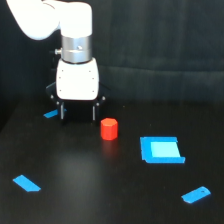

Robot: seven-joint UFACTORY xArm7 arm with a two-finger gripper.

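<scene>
My gripper (78,112) hangs from the white arm at the upper left, its two dark fingers apart and pointing down, with no object visible between them. Just right of the fingers, and slightly lower in the picture, a red block (109,129) rests on the black table. Toward the right, a pale square (164,149) lies framed by blue tape (148,158).
Blue tape strips mark the table at the lower left (26,184), the lower right (196,195) and beside the gripper at the back left (52,114). A dark curtain (160,60) closes off the back. The front middle of the table is clear.
</scene>
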